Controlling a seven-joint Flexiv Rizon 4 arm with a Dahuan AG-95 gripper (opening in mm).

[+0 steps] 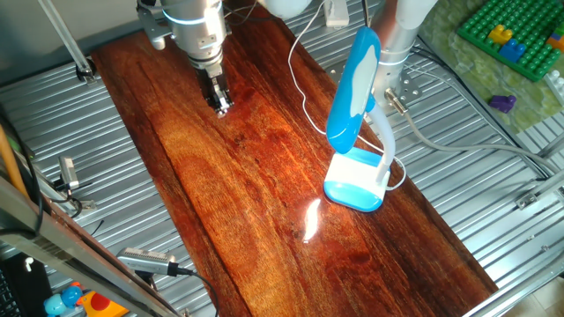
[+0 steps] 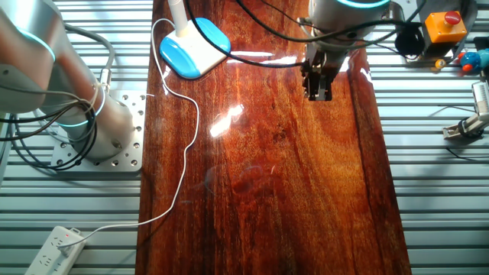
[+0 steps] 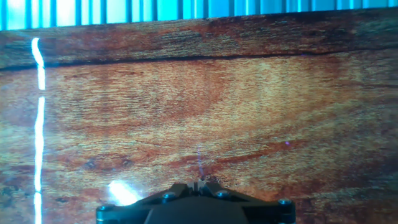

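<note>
My gripper (image 1: 222,111) hangs above the wooden board near its far end in exterior view 1. Exterior view 2 shows the same gripper (image 2: 318,96) pointing down over the board, to the right of the lamp base. From the wrist camera, the two fingertips (image 3: 198,188) meet at the bottom centre, and nothing shows between them. A blue and white desk lamp (image 1: 355,179) stands on the board beside the arm's base, its blue head (image 1: 351,92) raised. Only the lamp's base (image 2: 194,50) and part of its stem appear in exterior view 2.
A white cable (image 2: 186,156) runs from the lamp across the board to a power strip (image 2: 53,250). Most of the wooden board (image 1: 238,211) is bare. Slatted metal surrounds it. A camera (image 1: 148,261) sits by its left edge; an orange emergency-stop box (image 2: 445,29) stands off the board.
</note>
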